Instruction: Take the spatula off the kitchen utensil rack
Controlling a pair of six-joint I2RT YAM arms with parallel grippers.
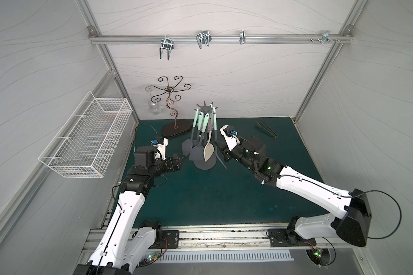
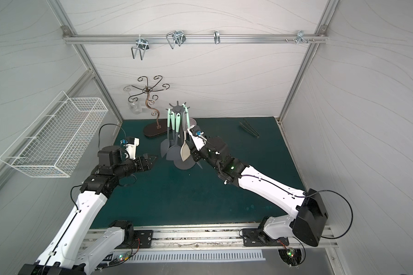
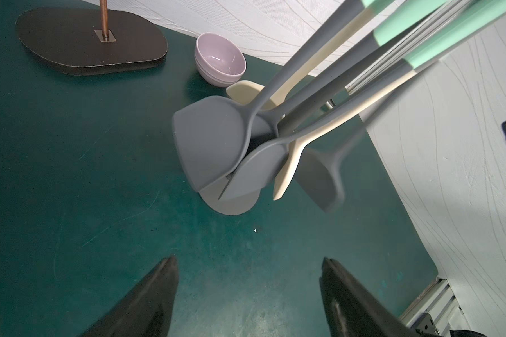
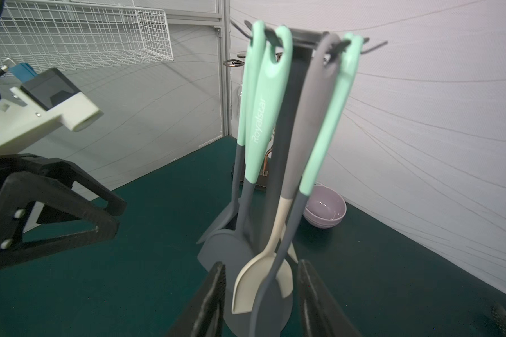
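Observation:
The utensil rack [image 1: 205, 107] holds several spatulas and spoons by their handles. A grey utensil with a mint handle [image 4: 332, 120] hangs on its right side. In the left wrist view this utensil's grey head [image 3: 320, 179] is blurred. My right gripper stands open close to the rack, and the grey shaft [image 4: 289, 236] passes in the view between its parted fingers, which do not grip it. A grey spatula [image 3: 210, 140] faces my left wrist view. My left gripper is open and empty, left of the rack and apart from the utensils.
A pink bowl [image 4: 325, 206] sits behind the rack. The scrolled metal stand [image 1: 175, 127] is at the back left, and a wire basket [image 1: 94, 137] hangs on the left wall. Dark tongs [image 1: 266, 128] lie back right. The front of the green table [image 1: 215, 197] is clear.

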